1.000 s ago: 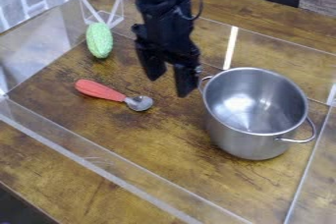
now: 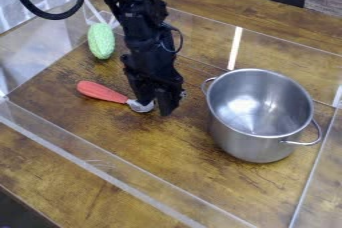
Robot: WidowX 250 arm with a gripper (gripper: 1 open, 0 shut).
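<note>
The black gripper [image 2: 152, 98] hangs low over the metal end of a spoon with a red handle [image 2: 102, 90], which lies on the wooden table [image 2: 120, 162] at the left. Its fingertips partly cover the spoon's head. Whether it is open or shut on the spoon is hard to see against the dark arm.
A large steel pot [image 2: 261, 114] stands to the right of the gripper. A pale green corn-like object [image 2: 100, 38] lies at the back left. The front of the table is clear, with transparent edging along the left.
The gripper has come down and to the left, away from beside the pot and onto the spoon's metal end. The spoon and pot look unmoved.
</note>
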